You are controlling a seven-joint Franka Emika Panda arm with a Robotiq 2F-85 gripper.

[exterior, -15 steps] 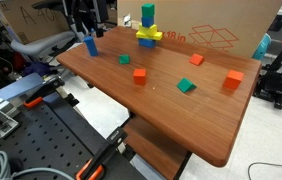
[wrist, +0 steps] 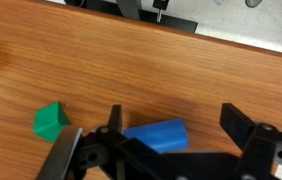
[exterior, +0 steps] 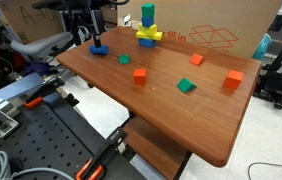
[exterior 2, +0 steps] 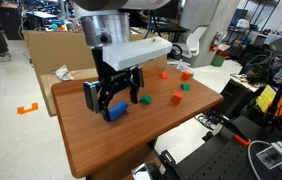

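A blue block [exterior: 99, 50] lies flat on the wooden table near its left end. In the wrist view the same blue block [wrist: 159, 135] shows between my widely parted fingers, partly covered by the gripper body. My gripper [exterior 2: 112, 88] is open just above the block, with nothing held. A small tower [exterior: 147, 32] of green, blue and yellow pieces stands at the table's back edge, right of the gripper. Close to the blue block sits a green block [exterior: 124, 59], also seen as a green piece [wrist: 50, 121] in the wrist view.
Toward the front lies an orange block [exterior: 139, 75], with another green block [exterior: 186, 86] to its right. Farther right are an orange piece [exterior: 195, 59] and a larger orange block [exterior: 233, 79]. A cardboard panel [exterior: 211, 25] borders the back. The table's right front is bare.
The blue block stood upright at the gripper; now it lies on its side, slightly to the right. The gripper has shifted a little and sits lower. Other blocks look unmoved.
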